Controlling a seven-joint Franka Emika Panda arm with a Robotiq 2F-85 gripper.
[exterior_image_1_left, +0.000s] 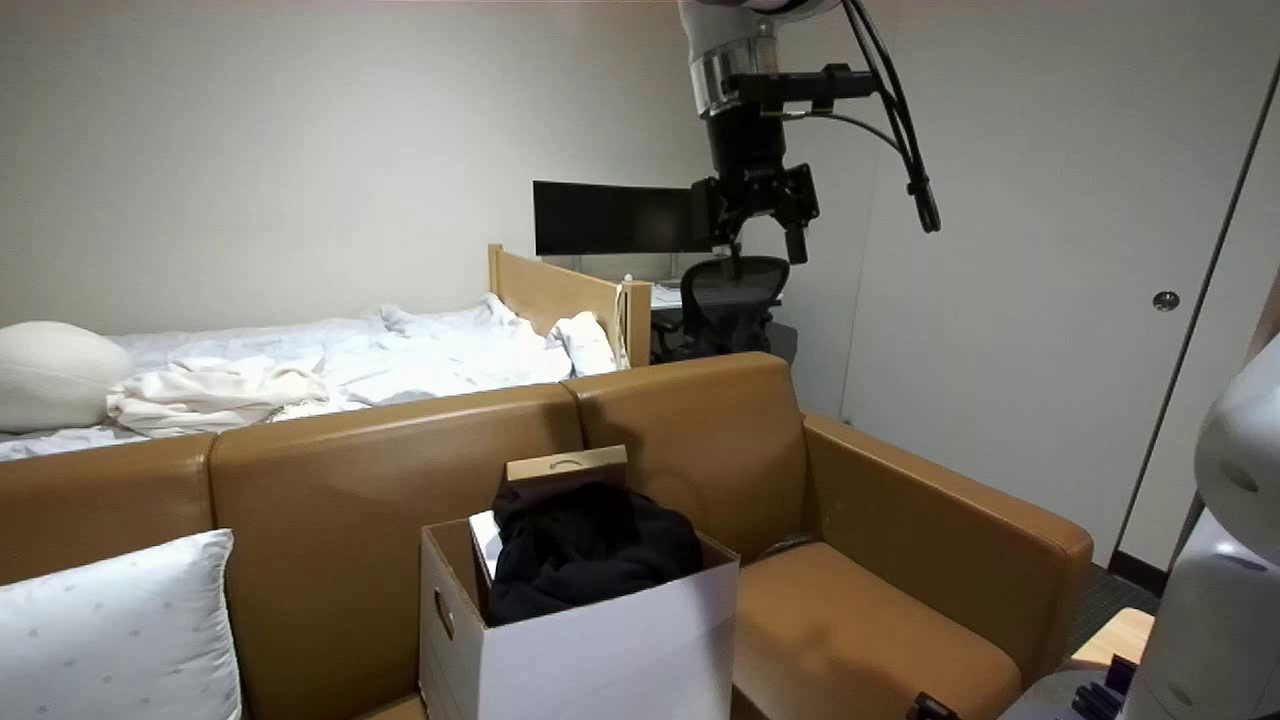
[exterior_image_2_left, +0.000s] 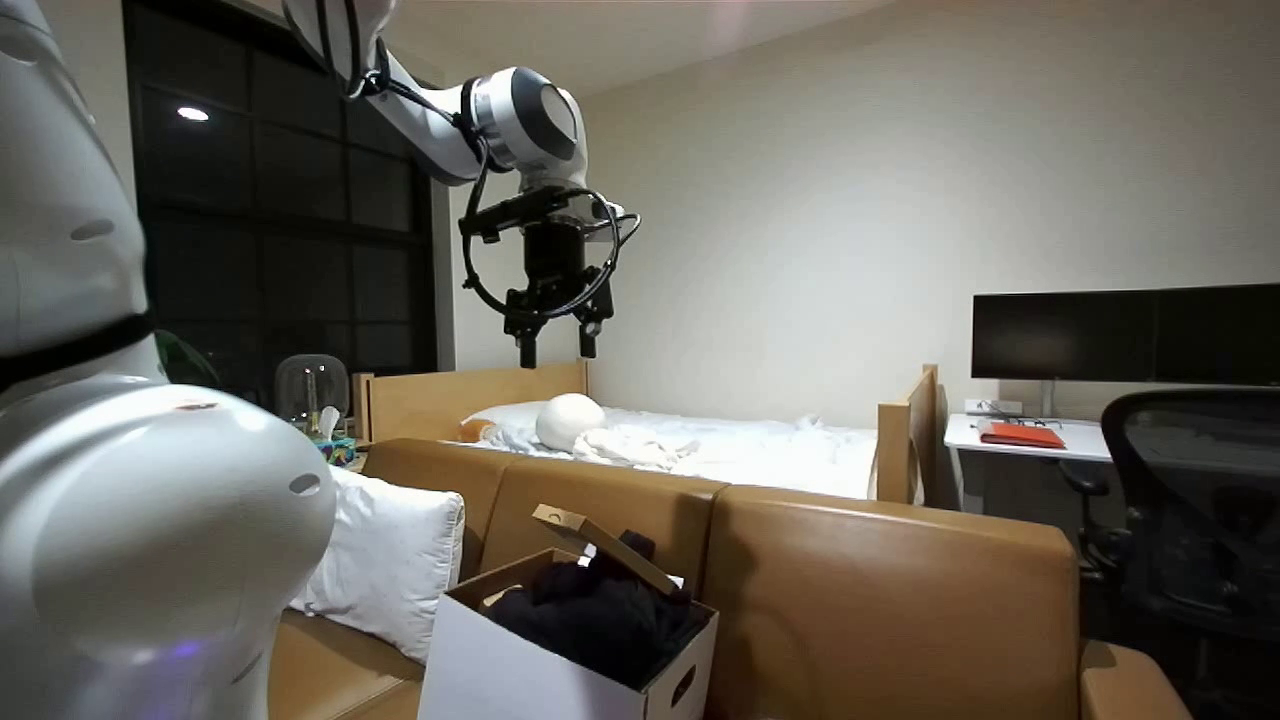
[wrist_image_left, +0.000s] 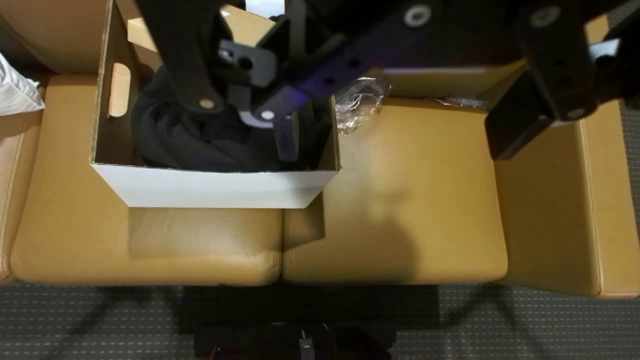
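Note:
My gripper (exterior_image_1_left: 764, 260) hangs high over the couch, its two fingers wide apart and nothing between them. In the second exterior view the gripper (exterior_image_2_left: 558, 350) is well above the box. A white cardboard box (exterior_image_1_left: 609, 654) rests on the couch seat. Inside it lies a crumpled black cloth (exterior_image_1_left: 600, 546), with a brown cardboard piece (exterior_image_1_left: 566, 466) sticking up behind. Seen from the wrist, the gripper spans the box's right side and the bare seat; one finger covers part of the black cloth (wrist_image_left: 198, 135).
The tan couch (exterior_image_1_left: 876, 606) has a clear seat right of the box, apart from clear plastic wrap (wrist_image_left: 360, 102) at the back. A white pillow (exterior_image_1_left: 120, 630) leans at the left. Behind stand a bed (exterior_image_1_left: 408, 348) and an office chair (exterior_image_2_left: 1200, 504).

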